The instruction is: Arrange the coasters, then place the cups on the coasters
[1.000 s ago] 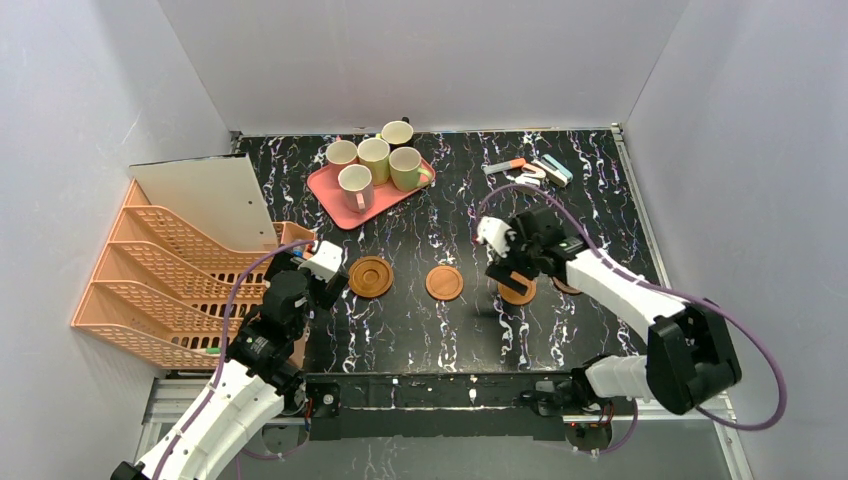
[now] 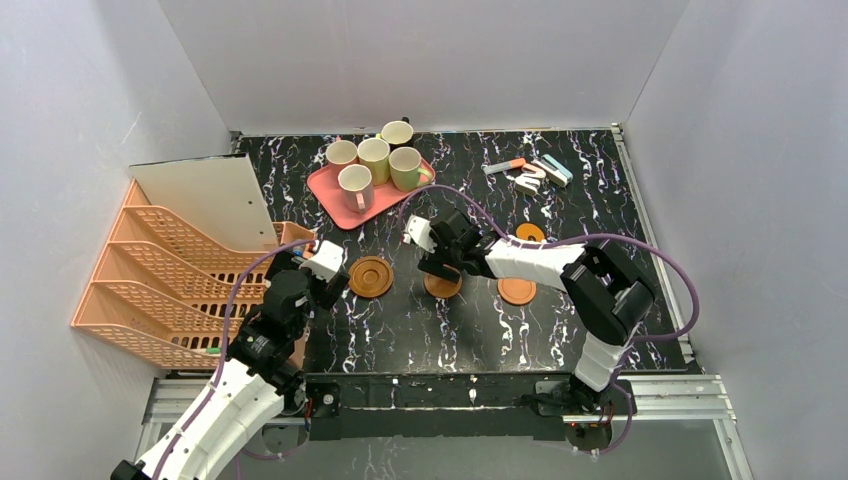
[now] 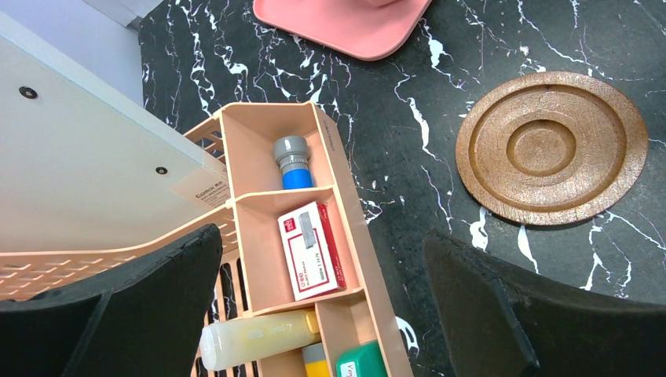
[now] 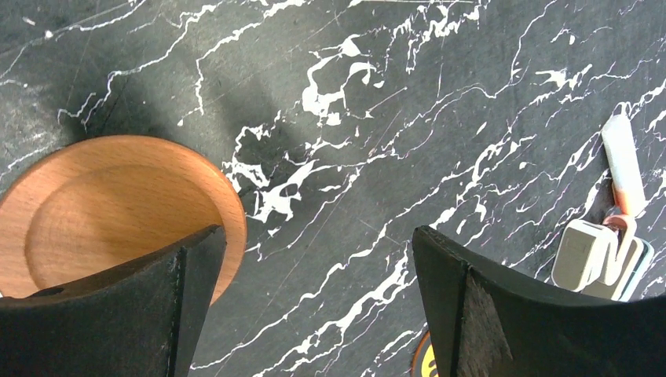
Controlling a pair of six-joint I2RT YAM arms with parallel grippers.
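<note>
Several cups, such as the pinkish-white cup and the green-handled cup, stand upright on a pink tray at the back left. A dark brown wooden coaster lies in front of the tray; the left wrist view shows this coaster bare. Lighter round coasters, among them one partly under the right arm, lie to the right. My right gripper is open above the table, empty, one finger overlapping a coaster. My left gripper stands open beside the organizer, holding nothing.
An orange slotted organizer with a white panel fills the left side; a small box and bottles sit in its compartments. Clips and a marker lie at the back right. The front middle of the table is clear.
My right arm has swung left, from over the right-hand coaster to over the middle one, and a little toward the tray. The left arm and the cups have not moved.
</note>
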